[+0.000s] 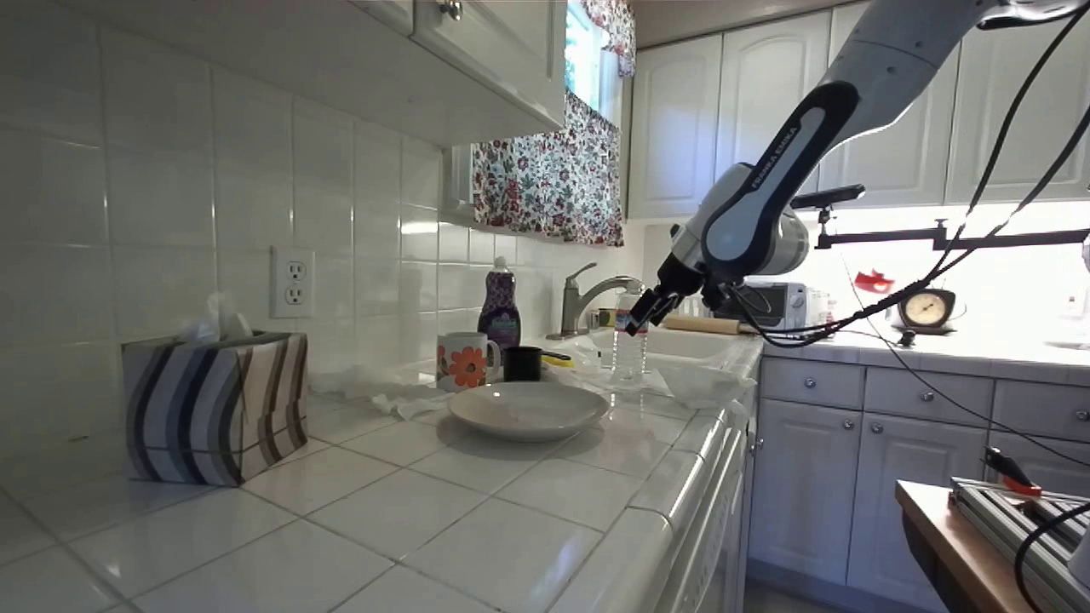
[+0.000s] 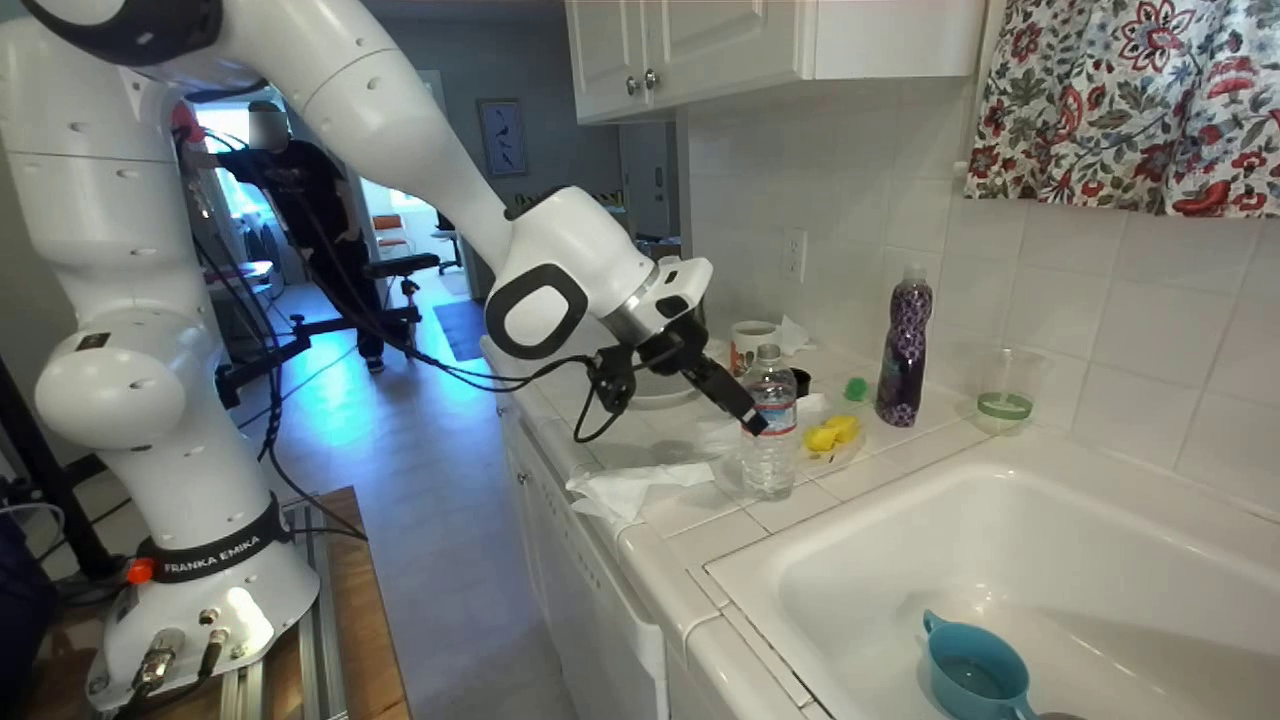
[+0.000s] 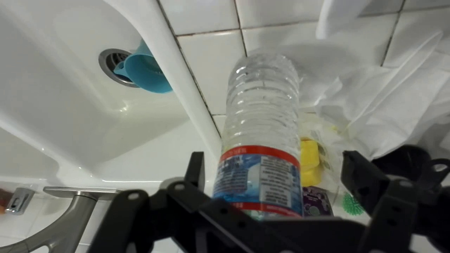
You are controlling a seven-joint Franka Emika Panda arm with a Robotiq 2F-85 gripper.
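A clear plastic water bottle (image 2: 770, 454) with a red and blue label stands upright on the tiled counter beside the sink. My gripper (image 2: 753, 422) is at label height, its fingertips overlapping the bottle in that exterior view. Seen from the wrist, the bottle (image 3: 261, 114) lies across the space between two widely parted fingers, with a gap on either side. The fingers are open and grip nothing. The bottle's cap end is hidden behind the gripper body in the wrist view.
A white sink (image 2: 912, 516) holds a blue cup (image 2: 978, 670). Around the bottle are a yellow item (image 2: 831, 433), a purple soap bottle (image 2: 906, 348), crumpled paper (image 2: 636, 486), a black cup (image 1: 522, 363) and a flowered mug (image 1: 461, 363). A plate (image 1: 528, 409) lies nearer exterior view 1.
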